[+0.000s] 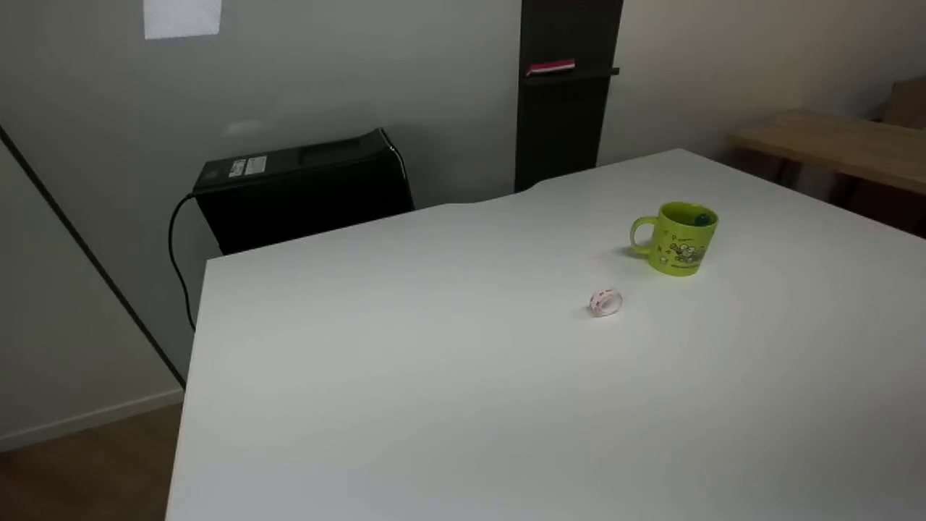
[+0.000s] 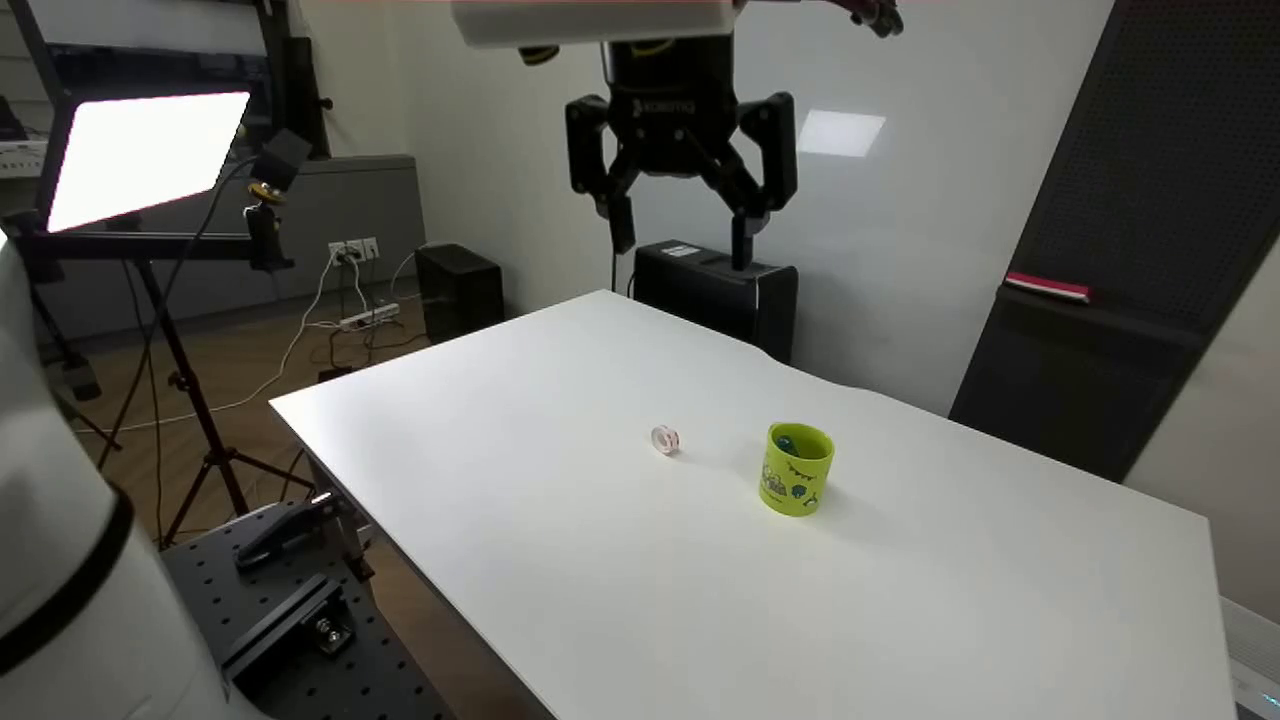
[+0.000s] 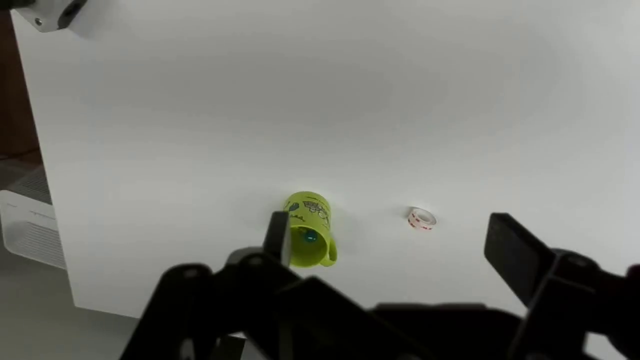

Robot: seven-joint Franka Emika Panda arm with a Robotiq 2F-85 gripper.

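A lime-green mug (image 1: 681,247) with printed figures stands upright on the white table (image 1: 391,365). Inside it lies something small and dark blue-green (image 3: 310,236), only partly visible. A small roll of white tape with red marks (image 2: 665,440) rests on the table a short way from the mug. My gripper (image 2: 681,246) hangs high above the table in exterior view 2, its fingers wide apart with nothing between them. In the wrist view one finger (image 3: 277,235) overlaps the mug's edge, while the tape roll (image 3: 422,218) shows in the gap between the fingers, well below.
Most of the tabletop is bare. Behind the far edge stands a black box-shaped device (image 1: 304,187), and a dark panel with a red-and-white item (image 1: 552,66) is at the wall. A lit screen on a tripod (image 2: 150,156) stands off the table to the left.
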